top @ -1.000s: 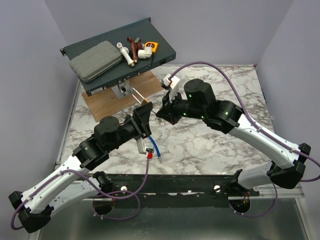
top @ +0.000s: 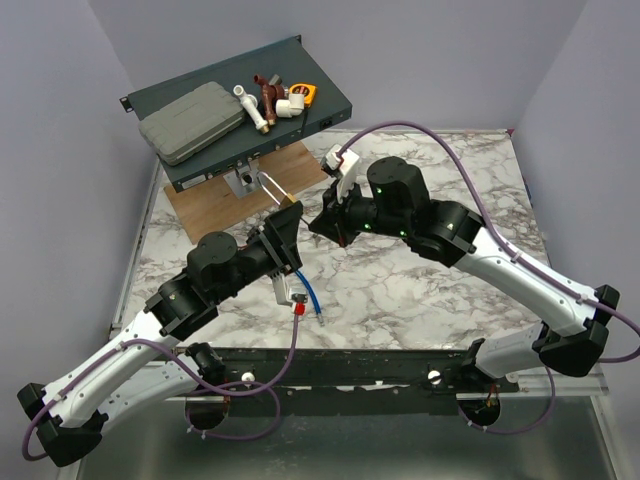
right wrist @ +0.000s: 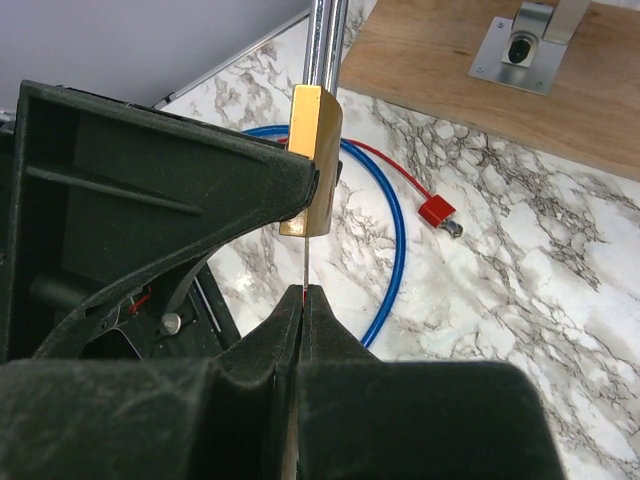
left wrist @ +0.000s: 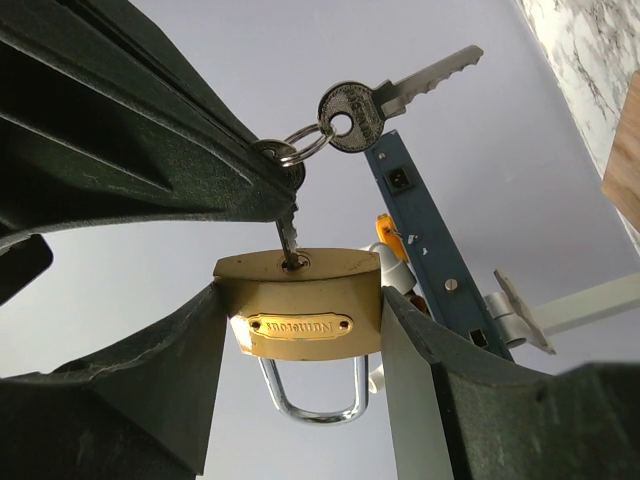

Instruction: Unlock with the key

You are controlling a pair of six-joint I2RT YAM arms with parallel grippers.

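A brass padlock [left wrist: 300, 305] with its steel shackle [left wrist: 315, 412] pointing away is clamped between the fingers of my left gripper [top: 290, 214]. My right gripper is shut on the head of a small key, whose thin blade [right wrist: 306, 262] runs to the padlock's bottom face. In the left wrist view the tip of this key [left wrist: 286, 232] meets the keyhole; part of the blade shows outside, and how deep the tip sits I cannot tell. A second key [left wrist: 430, 82] hangs from a ring, beside my right fingertips.
Behind the padlock is a dark raised shelf [top: 215, 160] bearing a grey case [top: 192, 122] and pipe fittings, above a wooden board [top: 240, 200]. A blue cable [right wrist: 398, 250] and a red connector [right wrist: 436, 210] lie on the marble surface. The marble at right is clear.
My right gripper has shifted very slightly left, closer to the padlock. The left arm and padlock look unmoved.
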